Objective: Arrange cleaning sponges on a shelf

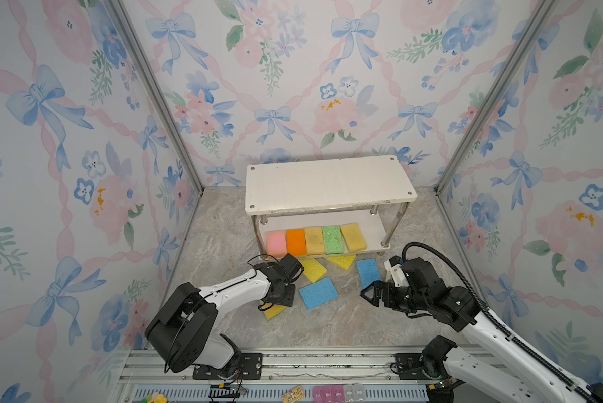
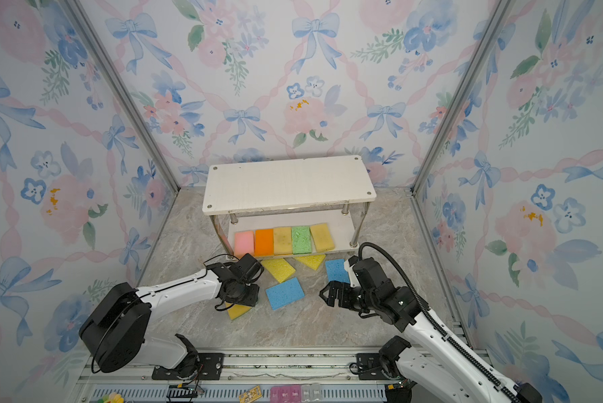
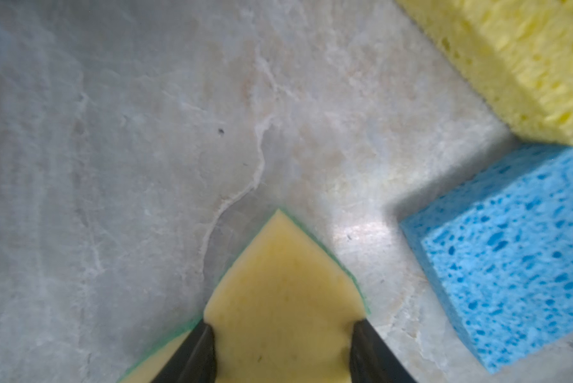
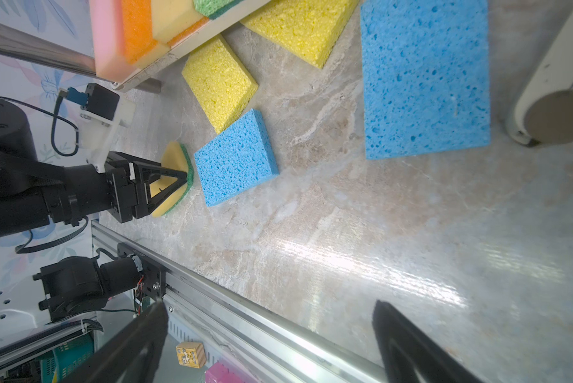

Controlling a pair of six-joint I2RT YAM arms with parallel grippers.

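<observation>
On the white shelf's lower board [image 1: 372, 223] a row of pink, orange, yellow and green sponges [image 1: 332, 239] stands. In front lie yellow sponges [image 4: 220, 83], blue sponges [image 4: 423, 79] and one yellow-green sponge [image 3: 280, 274]. My left gripper is low over a yellow-green sponge, its fingers at either side; whether they grip it I cannot tell. My right gripper hangs open above bare floor, to the right of the nearer blue sponge, with nothing between its fingers.
The shelf's white top [image 1: 328, 181] covers the row from above. Metal posts [image 1: 399, 221] stand at its corners. Bare marble floor [image 2: 174, 262] lies left of the shelf and along the front, before a metal rail [image 4: 267, 316].
</observation>
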